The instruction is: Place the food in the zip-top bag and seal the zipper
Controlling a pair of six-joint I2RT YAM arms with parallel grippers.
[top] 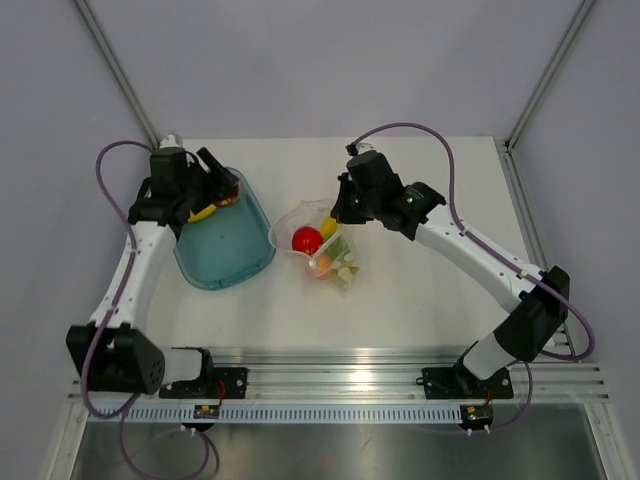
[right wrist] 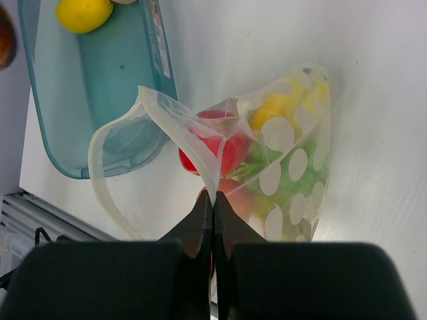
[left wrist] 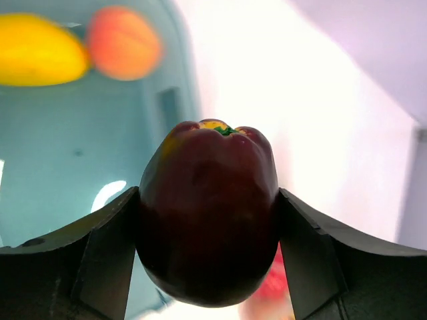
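Observation:
A dark purple-red fruit (left wrist: 208, 213) with a yellowish top is clasped between the fingers of my left gripper, lifted above the tray. The clear zip top bag (right wrist: 293, 167) lies with its mouth spread toward the tray. Through its film show a red tomato-like food (right wrist: 230, 150), a yellow one and something leafy green. My right gripper is shut on the bag's rim (right wrist: 175, 127). In the top view the left gripper (top: 222, 178) is over the tray's back end, and the right gripper (top: 342, 212) is at the bag's right edge.
The teal tray (top: 225, 250) sits at the left; its front part is empty. A yellow food (left wrist: 40, 50) and a peach (left wrist: 125, 43) lie inside it. White table (top: 420, 300) to the right of the bag is clear.

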